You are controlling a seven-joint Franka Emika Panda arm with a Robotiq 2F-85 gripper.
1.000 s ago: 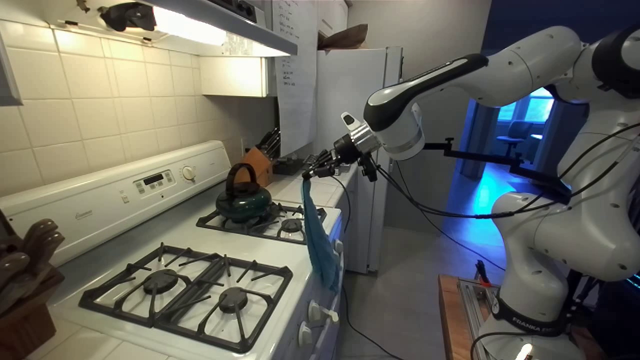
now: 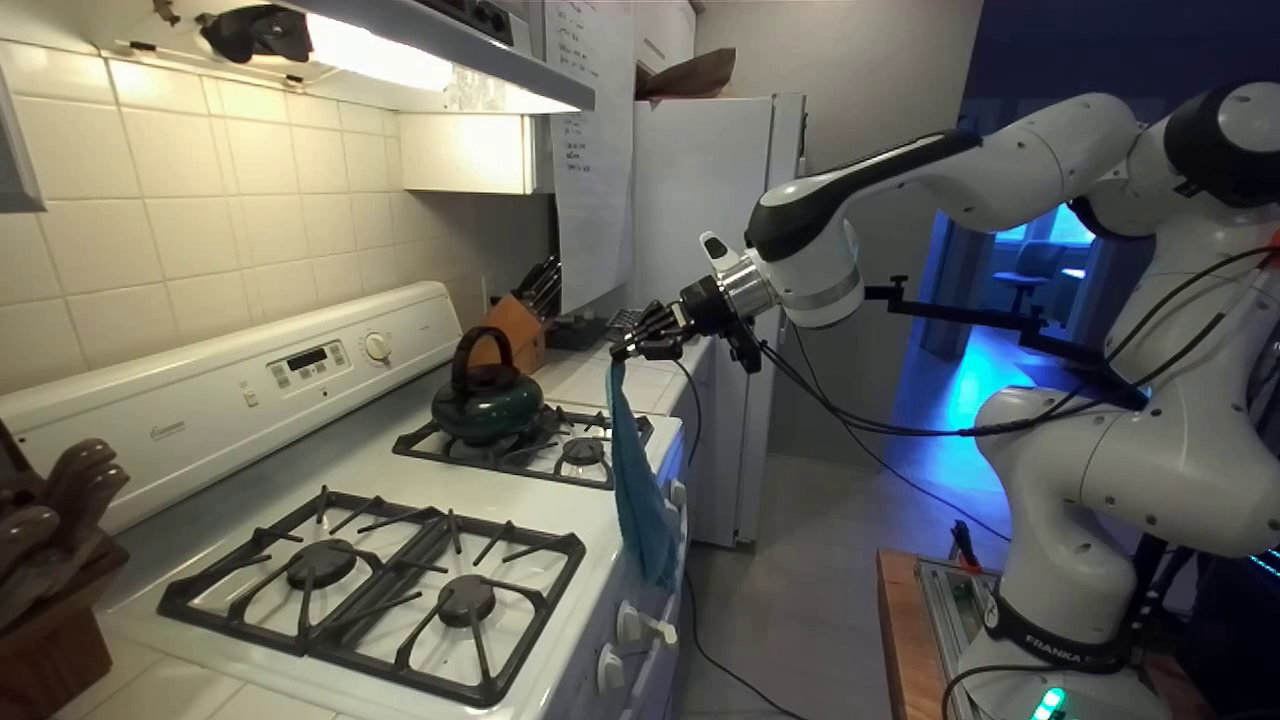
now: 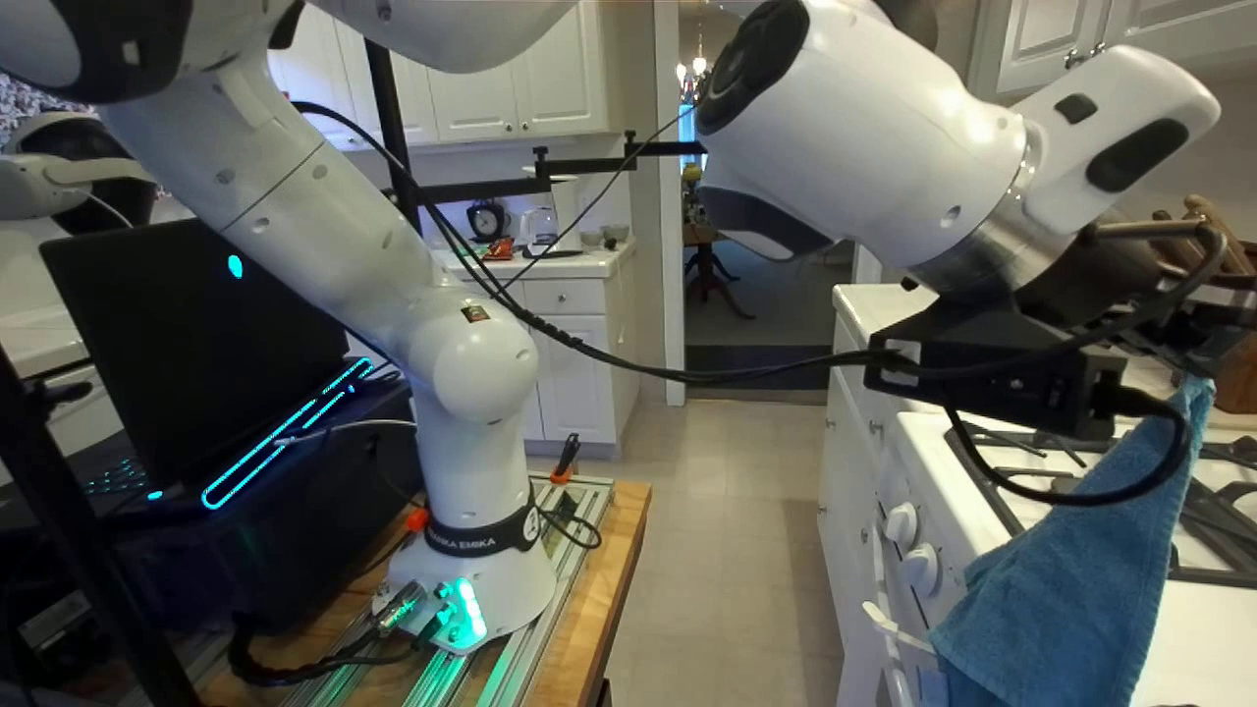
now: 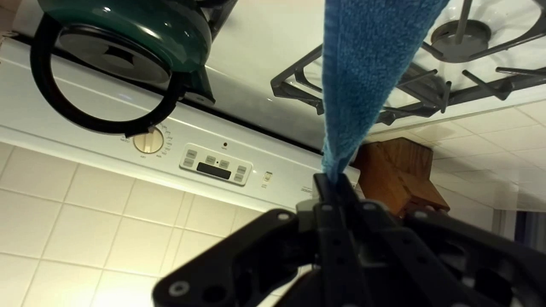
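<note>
A blue towel (image 2: pixel 639 486) hangs from my gripper (image 2: pixel 620 353) over the front edge of the white stove. In the wrist view my gripper is shut on the towel (image 4: pixel 361 66), pinching a narrow bunch of it. The second exterior view shows the towel (image 3: pixel 1078 577) spreading wider toward its lower part, beside the stove's front knobs. Its lowest end is cut off there, and the fingertips are mostly hidden behind the gripper's body and cable.
A dark green kettle (image 2: pixel 487 406) sits on the far burners, behind the towel. Near burner grates (image 2: pixel 372 588) are bare. Knife blocks stand at both ends of the stove (image 2: pixel 360 450). A black cable (image 3: pixel 1078 499) loops below the wrist. The floor (image 2: pixel 816 576) before the stove is clear.
The arm and gripper have shifted slightly to the right in exterior view 1, away from the stove's back, and the towel's top has moved with them. The kettle has stayed put.
</note>
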